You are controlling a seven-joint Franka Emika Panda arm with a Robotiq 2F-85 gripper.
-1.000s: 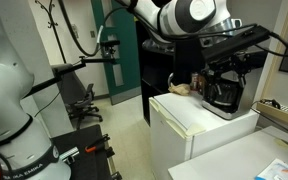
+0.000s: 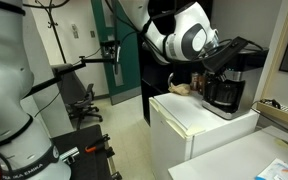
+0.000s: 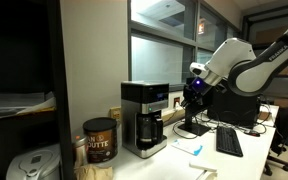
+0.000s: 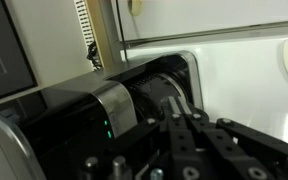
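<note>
A black and silver coffee maker point(image 3: 144, 112) stands on the white counter, its glass carafe point(image 3: 147, 130) in place at the front. In the wrist view the coffee maker point(image 4: 104, 120) fills the left and middle, with a small green light on its panel. My gripper hangs over the dark round carafe area in that view. Its fingers are shut with nothing visible between them. Exterior view 1 shows the hand in front of the coffee maker point(image 2: 225, 92), overlapping it, so contact cannot be told. The fingertips are hard to make out there.
A brown canister point(image 3: 100, 140) is left of the coffee maker, with a silver appliance point(image 3: 34, 164) further left. A keyboard point(image 3: 228, 140) lies on the right. White papers point(image 2: 279, 171) rest on the near table. Clear white surface point(image 2: 219, 160) lies before the coffee maker.
In exterior view 1 the arm and hand have swung left over the last second, staying in front of the coffee maker. The coffee maker has not visibly moved.
</note>
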